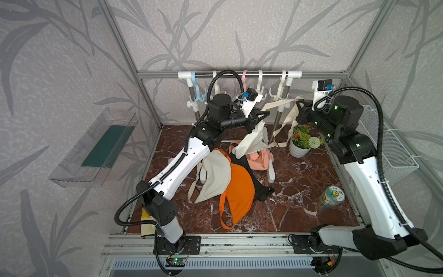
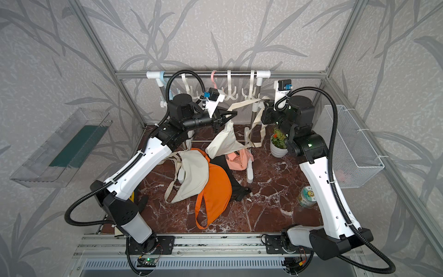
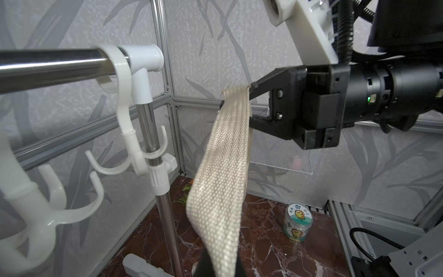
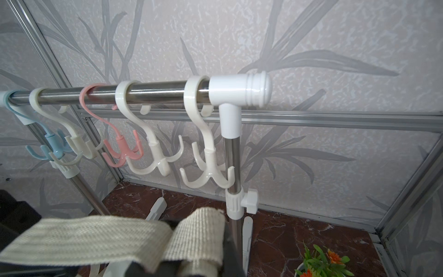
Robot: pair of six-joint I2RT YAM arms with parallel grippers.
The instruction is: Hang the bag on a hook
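Note:
A cream bag (image 1: 249,143) is raised off the pile, its strap (image 3: 223,161) stretched between my two grippers in front of the rack's right part. My left gripper (image 1: 264,113) is shut on that strap, as is my right gripper (image 2: 264,105), where the strap folds over the fingers in the right wrist view. A row of hooks hangs on the rail: blue, white and pink, with the rightmost white hook next to the right post, beside the strap in the left wrist view.
Orange (image 1: 237,194), cream, black and pink bags lie on the marble table (image 1: 295,203). A flower pot (image 2: 278,150) stands behind my right arm, a jar (image 3: 297,224) at the right. Baskets (image 2: 350,143) are on both side walls.

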